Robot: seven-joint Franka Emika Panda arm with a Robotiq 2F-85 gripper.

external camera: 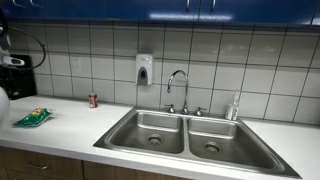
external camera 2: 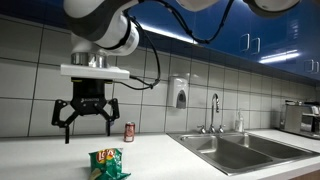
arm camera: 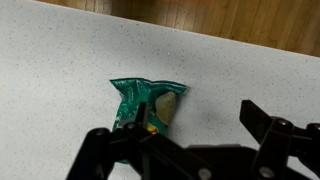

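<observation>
A green snack bag (arm camera: 133, 97) with a tan and yellow print lies on the white counter, its lower part hidden behind the gripper in the wrist view. Exterior view 2 has the same bag (external camera 2: 107, 165) at the front of the counter. My gripper (external camera 2: 87, 122) hangs above the counter with its fingers spread wide and pointing down, clear of the bag. Nothing sits between the fingers. Seen from the wrist, the bag is nearer the left finger. A red can (external camera: 93, 100) stands upright near the back wall.
A double steel sink (external camera: 187, 155) with a tall faucet (external camera: 183, 90) is set into the counter right of the can. A soap bottle (external camera: 233, 106) stands behind it. Bare counter (arm camera: 215, 85) surrounds the bag, and its front edge is close by.
</observation>
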